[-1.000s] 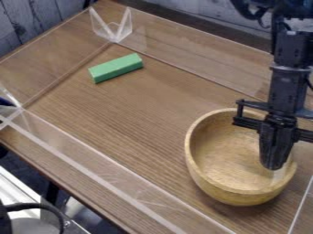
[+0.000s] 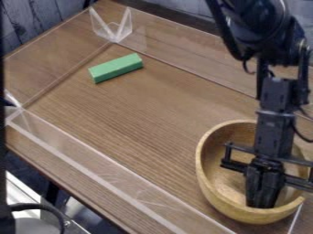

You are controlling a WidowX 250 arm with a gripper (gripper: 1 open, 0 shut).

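A large tan round bowl (image 2: 221, 183) sits on the wooden tabletop at the lower right. My black gripper (image 2: 262, 190) reaches down inside it at the right side, its fingertips low within the bowl. It looks shut, with nothing visible between its fingers, though the tips are dark and hard to make out.
A green block (image 2: 116, 68) lies on the upper left of the table (image 2: 128, 114). A clear angular piece sits at the back edge. The middle and left of the table are free. Black hardware shows at the lower left edge.
My gripper has moved down deeper into the bowl. The bowl has shifted a little to the right and toward the front.
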